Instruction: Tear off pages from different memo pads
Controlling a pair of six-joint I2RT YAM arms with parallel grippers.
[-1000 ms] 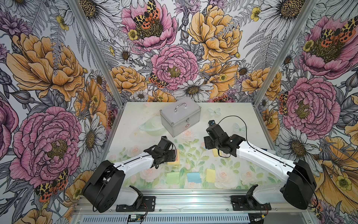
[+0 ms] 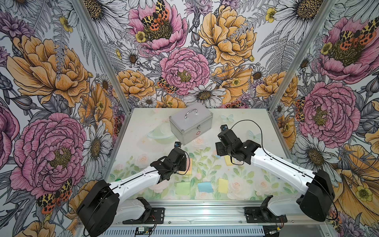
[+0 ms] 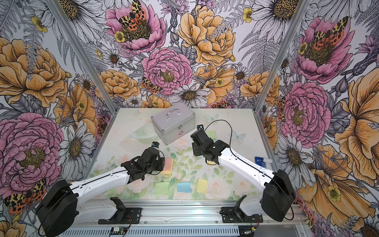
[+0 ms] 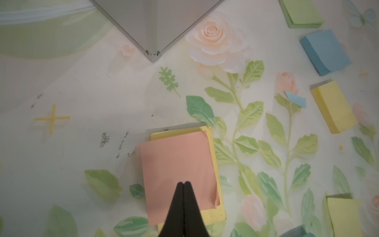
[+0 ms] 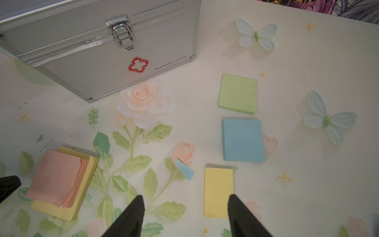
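Observation:
A pink memo pad lies on a yellow one; my left gripper is over it, shut with nothing showing between its fingers. My right gripper is open and empty, above a small yellow pad. Behind that lie a blue pad and a green pad. Along the table's front, single green, blue and yellow sheets lie apart. A small blue scrap lies between the pads.
A silver metal case stands at the back middle. A blue packet lies at the right edge. The back right and left of the table are mostly clear.
My left arm has risen slightly, lifting the gripper from the pink pad. My right gripper has moved slightly upward.

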